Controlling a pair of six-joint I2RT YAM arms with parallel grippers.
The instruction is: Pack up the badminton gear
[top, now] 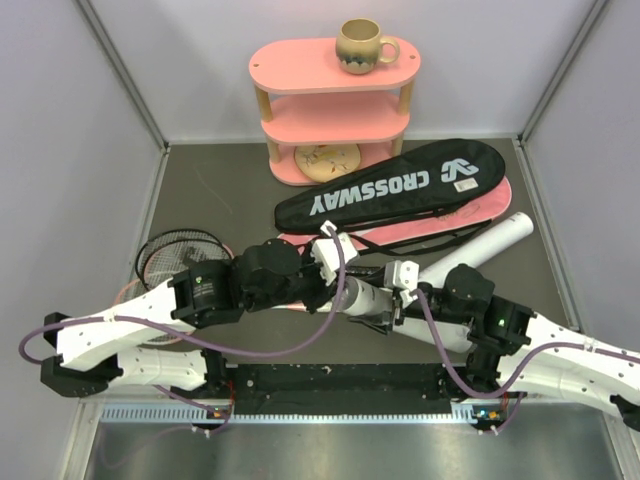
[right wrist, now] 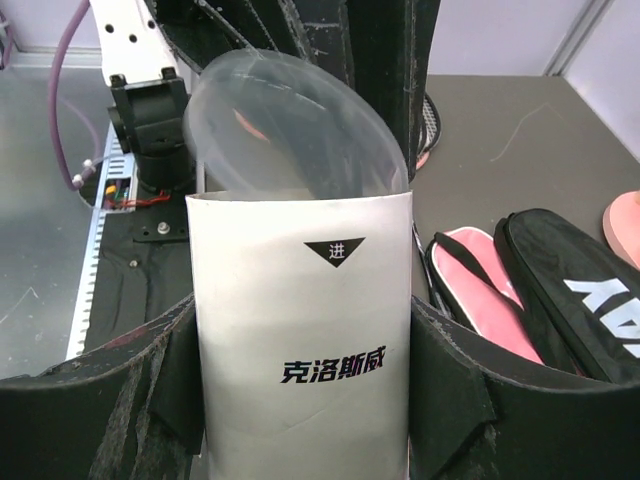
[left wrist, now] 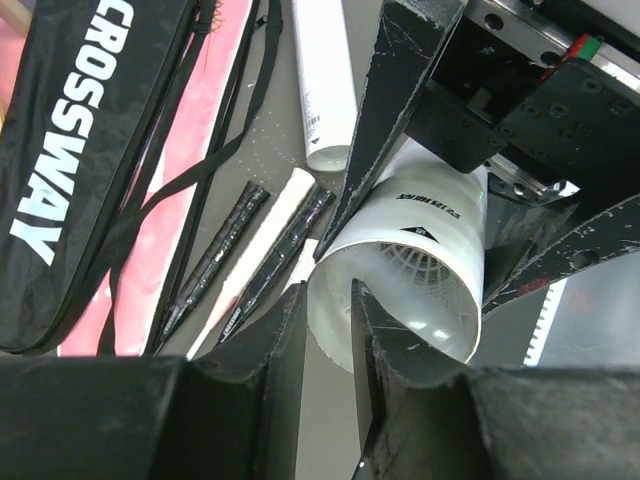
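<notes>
A white shuttlecock tube stands between the fingers of my right gripper, which is shut on it. In the left wrist view the tube's round mouth faces my left gripper, with a shuttlecock's netted skirt inside. Narrowly apart, the left fingertips are right at the rim, and nothing clearly shows gripped between them. A clear curved plastic piece rises above the tube's edge; whether it is a lid or a liner I cannot tell. The black CROSSWAY bag lies on a pink bag.
A second white tube lies on the right. Several racket handles rest beside the bags, and racket heads lie at the left. A pink shelf with a mug stands at the back.
</notes>
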